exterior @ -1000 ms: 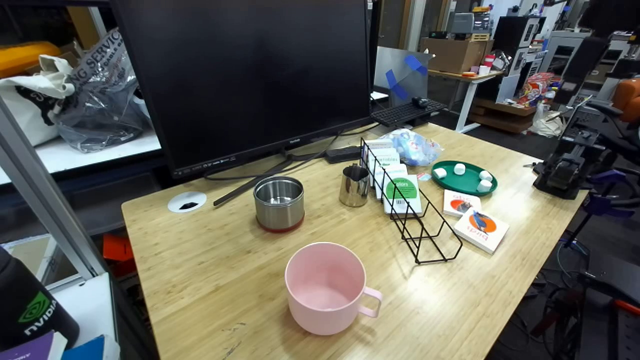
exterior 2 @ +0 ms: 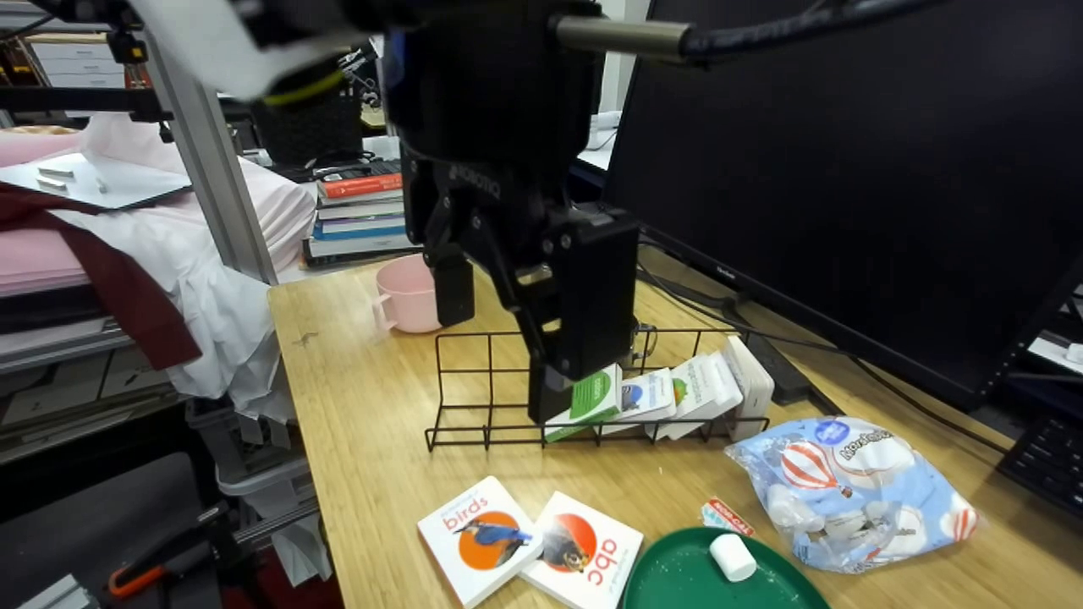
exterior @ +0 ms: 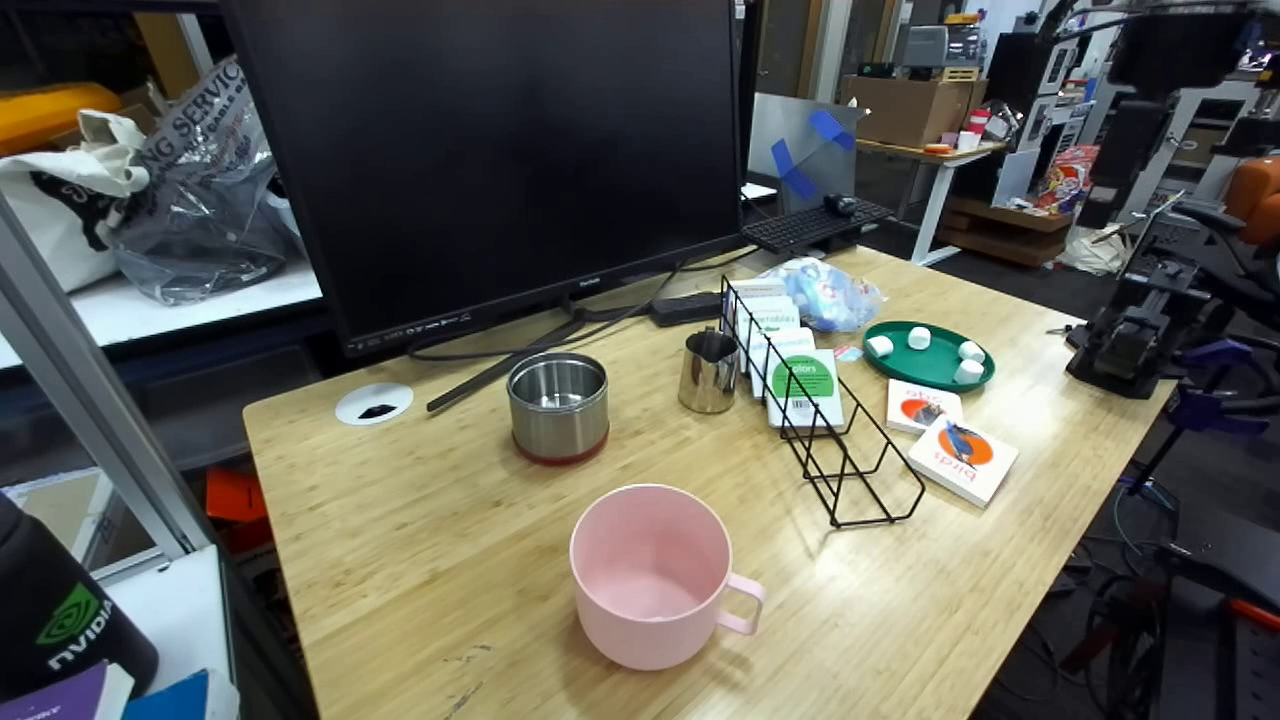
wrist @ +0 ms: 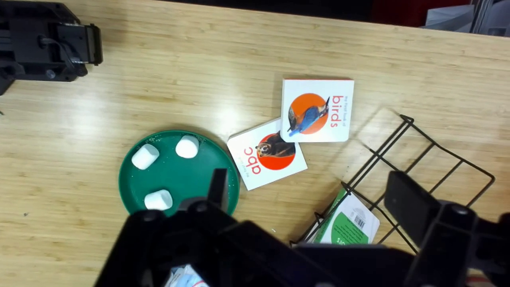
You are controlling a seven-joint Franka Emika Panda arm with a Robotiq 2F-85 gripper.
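My gripper (exterior 2: 500, 340) hangs open above the table, nothing between its spread fingers; the wrist view shows them wide apart too. Below lie two small board books: the birds book (wrist: 317, 111) overlaps a corner of the abc book (wrist: 267, 154). A black wire rack (exterior: 843, 462) stands beside them, with several small books (exterior 2: 650, 397) leaning in one end and its other end empty. Beside the abc book sits a green plate (wrist: 174, 179) carrying several white marshmallows (wrist: 187, 146); a gripper finger covers part of its rim in the wrist view.
A pink mug (exterior: 651, 576), a steel bowl (exterior: 558, 406) and a small metal pitcher (exterior: 709, 370) stand across the table. The marshmallow bag (exterior 2: 858, 492) lies near the plate. A large monitor (exterior: 504, 156) borders the back. Bare wood lies around the birds book, toward the table edge.
At the upper right of exterior view 1, the dark arm part has shifted left and slightly down. The things on the table have stayed where they were.
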